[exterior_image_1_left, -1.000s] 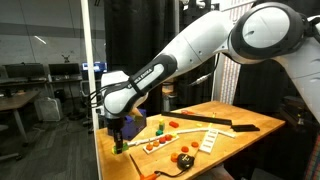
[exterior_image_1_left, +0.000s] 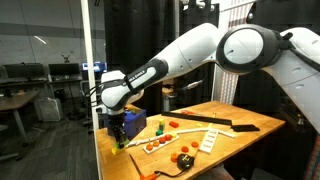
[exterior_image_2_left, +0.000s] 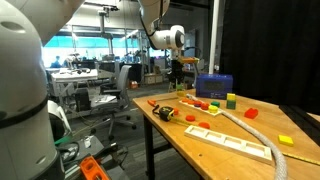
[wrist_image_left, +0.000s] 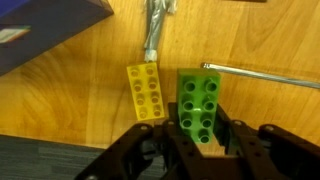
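Observation:
A green studded block (wrist_image_left: 197, 103) is between the fingers of my gripper, which is shut on it in the wrist view. Beside it on the wood, to the left and apart, lies a yellow studded block (wrist_image_left: 146, 91). In exterior view 1 my gripper (exterior_image_1_left: 118, 131) is at the left end of the table, in front of the blue box (exterior_image_1_left: 135, 122). From exterior view 2, the arm reaches to the table's far left corner, and details of the grip are too small to make out.
The blue box (wrist_image_left: 40, 25) fills the upper left of the wrist view. A silver tool (wrist_image_left: 153, 30) and a thin metal rod (wrist_image_left: 265, 76) lie close by. Along the table are several coloured pieces, a white strip (exterior_image_2_left: 228, 142) and a pale hose (exterior_image_2_left: 250, 128). The table's edge runs near the gripper.
Over the last second, the arm's wrist end has risen slightly at the left end of the table. The other objects on the table look unmoved.

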